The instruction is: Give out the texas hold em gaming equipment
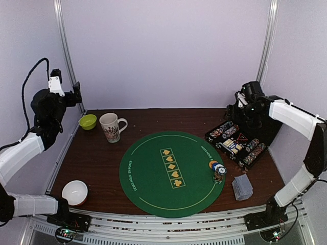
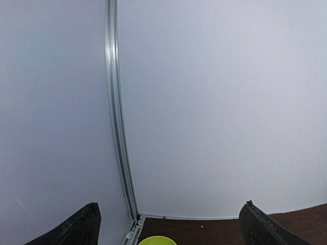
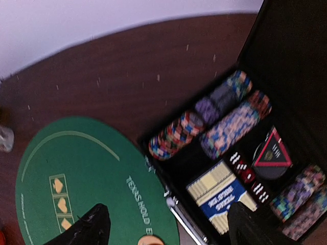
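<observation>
The green poker mat [image 1: 153, 158] lies mid-table, chip stacks [image 1: 218, 170] at its right edge and a card deck [image 1: 242, 187] right of it. The open poker case [image 1: 240, 143] holds chip rows, cards [image 3: 217, 196], dice and a triangular button [image 3: 271, 153]. My right gripper [image 1: 232, 112] hangs open above the case, empty, its fingertips low in the blurred right wrist view. My left gripper [image 1: 71, 92] is raised open at the far left, facing the back wall.
A green bowl [image 1: 88, 121] and a printed mug [image 1: 111, 128] stand at the back left, a white dish [image 1: 75, 193] at the front left. The back middle of the table is clear.
</observation>
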